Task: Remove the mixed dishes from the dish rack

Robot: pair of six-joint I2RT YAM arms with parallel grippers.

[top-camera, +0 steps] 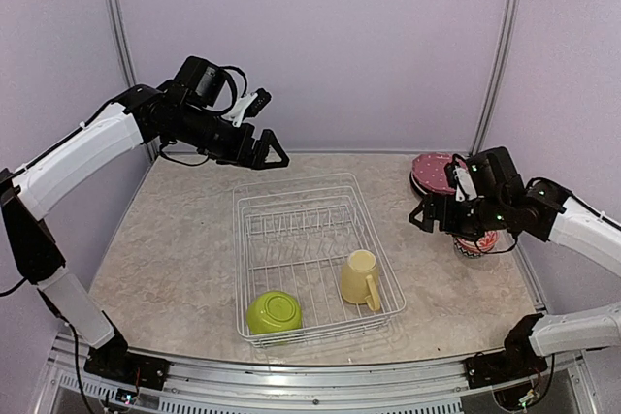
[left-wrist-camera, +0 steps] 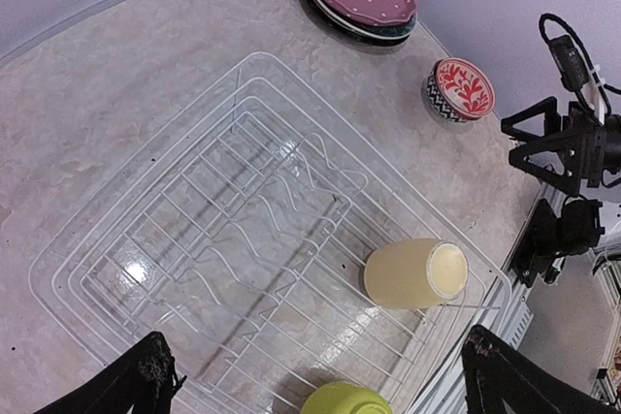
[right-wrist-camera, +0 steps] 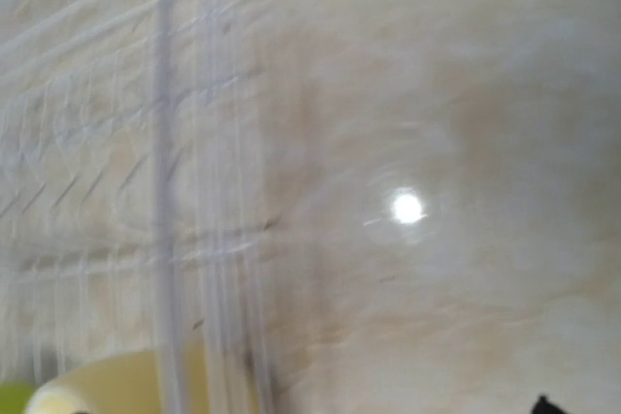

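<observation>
The wire dish rack (top-camera: pixel 243 239) holds an upside-down green bowl (top-camera: pixel 274 311) at front left and a yellow mug (top-camera: pixel 359 276) at front right. My left gripper (top-camera: pixel 260 150) stands open and empty, high over the rack's back. My right gripper (top-camera: pixel 429 210) is open and empty right of the rack, above the counter; its wrist view is blurred. At the right, a stack of plates (top-camera: pixel 437 170) with a pink one on top sits behind a red patterned bowl (left-wrist-camera: pixel 464 86).
The counter (top-camera: pixel 165 249) is clear left of the rack. There is bare counter at front right too. Walls close in the back and both sides.
</observation>
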